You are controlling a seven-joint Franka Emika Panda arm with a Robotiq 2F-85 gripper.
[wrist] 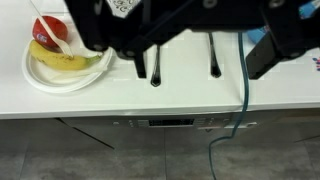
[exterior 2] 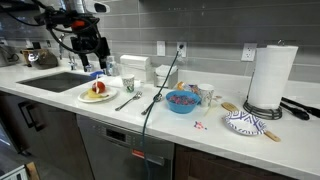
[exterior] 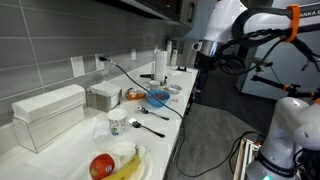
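My gripper hangs high above the counter's front edge, its fingers wide apart with nothing between them. Two pieces of cutlery lie below: a fork (exterior: pixel 146 129) and a second utensil (exterior: pixel 153 112), whose handles show in the wrist view. To their left there, a white plate (wrist: pixel 72 82) bears a red apple (wrist: pixel 47 30) and a yellow banana (wrist: pixel 58 62). A patterned mug (exterior: pixel 116 115) stands behind the cutlery. Farther along is a blue bowl (exterior 2: pixel 182 101) with something reddish inside.
A dark cable (wrist: pixel 242 75) runs from the wall over the counter edge to the floor. At the back stand a white box (exterior: pixel 48 118) and a paper towel roll (exterior 2: pixel 271 77). A patterned plate (exterior 2: pixel 245 122) lies on the right, with bare counter in front.
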